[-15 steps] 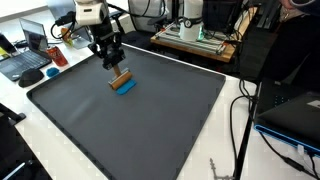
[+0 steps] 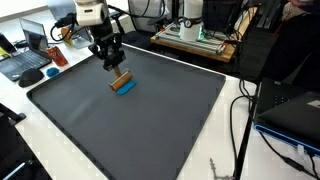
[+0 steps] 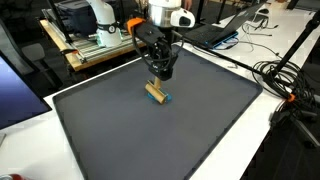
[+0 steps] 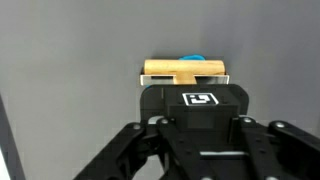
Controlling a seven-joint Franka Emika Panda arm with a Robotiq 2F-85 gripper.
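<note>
A wooden roller [image 4: 190, 68] with a thin metal frame at its ends appears in the wrist view just beyond my gripper. Its upright wooden handle [image 2: 117, 70] rises into my gripper [image 2: 113, 65], which is shut on it. In the second exterior view the roller [image 3: 156, 92] is low over the dark board, tilted to the camera. A flat blue piece [image 2: 126, 88] lies on the board right by the roller. Only a sliver of the blue piece [image 4: 192, 57] shows in the wrist view. Whether the roller touches it, I cannot tell. The gripper body hides the fingertips in the wrist view.
The grey board [image 2: 130, 128] is clear around the roller. A red soda can [image 2: 58, 56] stands off its far left corner. Cables [image 3: 270, 70] run past one side, and a wooden stand [image 2: 198, 40] lies beyond the far edge.
Hardly anything differs. The gripper and roller stay in nearly the same place beside the blue piece, with at most a slight shift.
</note>
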